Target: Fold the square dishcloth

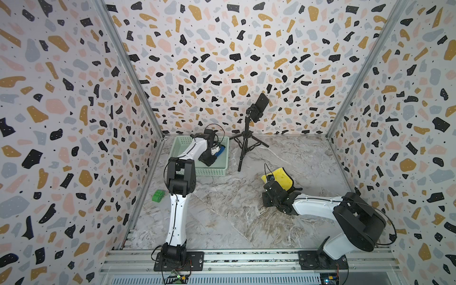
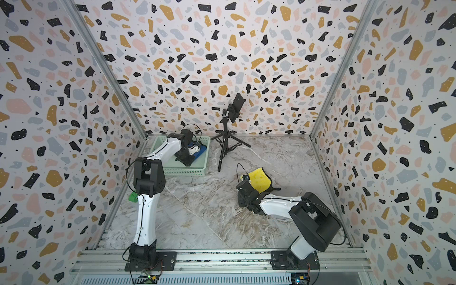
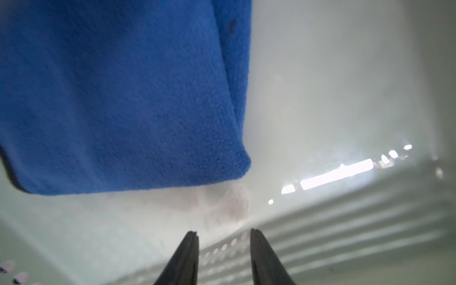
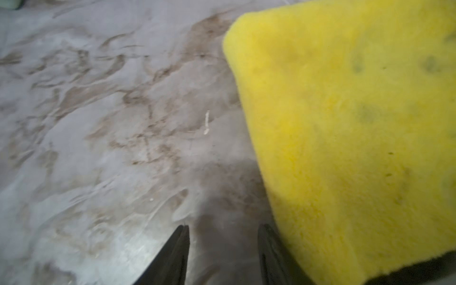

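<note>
A yellow dishcloth (image 1: 280, 177) (image 2: 258, 178) (image 4: 346, 118) lies flat on the marble table, right of centre. My right gripper is just beside its edge at the near left, open with nothing seen between the fingers. My left gripper is over the pale green basket (image 1: 218, 168) at the back left, fingers apart and empty, near the corner of a blue cloth (image 3: 118, 118) that lies in it. In both top views the arms hide part of each cloth.
A black tripod (image 1: 244, 142) stands at the back centre, between basket and yellow cloth. A small green object (image 1: 158, 195) lies at the left edge. The middle and front of the table are clear.
</note>
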